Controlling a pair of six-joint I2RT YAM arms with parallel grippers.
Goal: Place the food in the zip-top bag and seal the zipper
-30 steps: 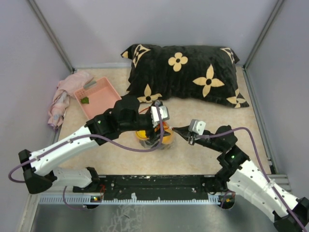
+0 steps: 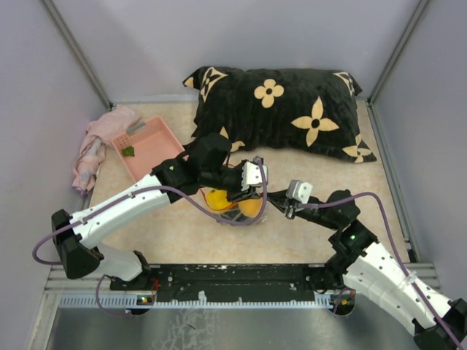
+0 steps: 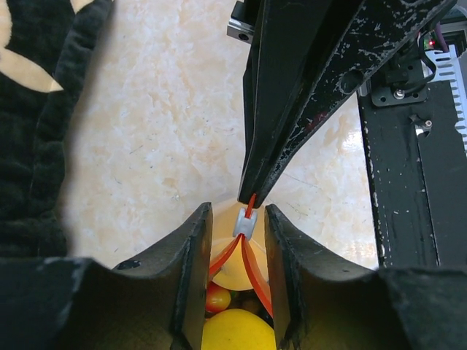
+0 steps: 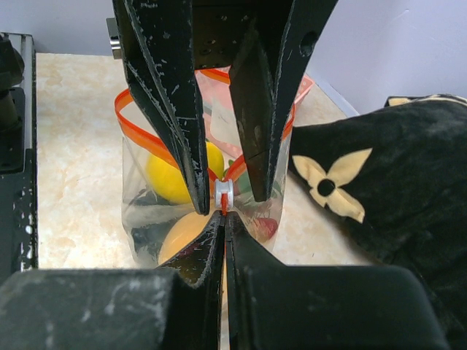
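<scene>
A clear zip bag (image 4: 135, 211) with an orange zipper stands on the table holding a yellow item (image 3: 237, 332), a tan item (image 4: 182, 237) and small red food. My right gripper is shut on the zipper's end, just below the white slider (image 4: 224, 193). My left gripper stands part open around the slider, a finger on either side; in the right wrist view its fingers hang just above my right one's tips. From the top, both grippers (image 2: 267, 197) meet over the bag's right side.
A pink basket (image 2: 149, 149) with a green item sits at back left beside a pink cloth (image 2: 95, 149). A dark patterned cushion (image 2: 277, 109) fills the back. Bare table lies in front of and right of the bag.
My left arm has shifted right and slightly up in the top view, bringing its gripper to the right gripper at the slider. My right arm is nearly still.
</scene>
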